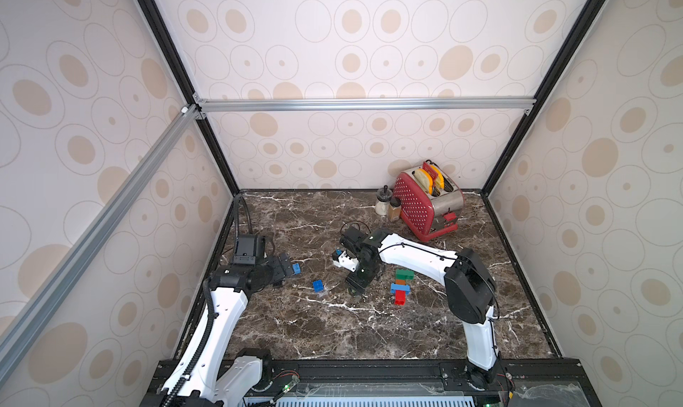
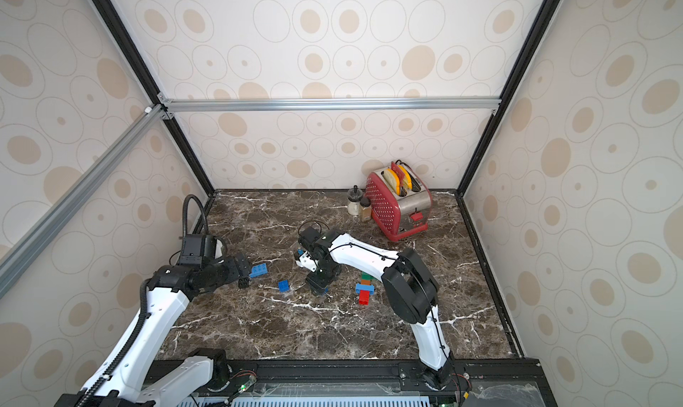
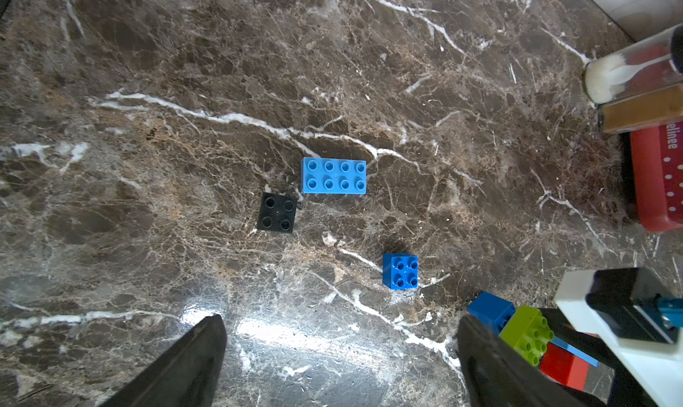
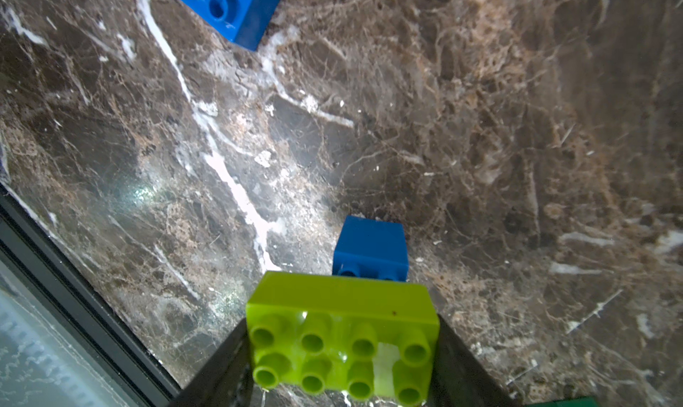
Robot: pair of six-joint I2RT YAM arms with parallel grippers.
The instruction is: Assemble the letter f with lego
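Note:
My right gripper is shut on a lime green eight-stud brick (image 4: 341, 300), its studs facing the camera. Just beyond this brick in the right wrist view is a small blue brick (image 4: 370, 244), partly covered by it; whether they touch I cannot tell. My left gripper stands open and empty over the left side. In the left wrist view a light blue brick (image 3: 333, 176), a black four-stud brick (image 3: 277, 212) and a blue four-stud brick (image 3: 400, 271) lie loose. Right of the right gripper lie dark green (image 1: 404, 274), light blue (image 1: 400, 289) and red (image 1: 400, 299) bricks in a column.
A red toaster (image 1: 427, 204) and two jars (image 1: 384, 202) stand at the back right. The right forearm (image 1: 419, 252) extends over the table behind the brick column. Bare marble (image 1: 320, 332) lies free at the front middle.

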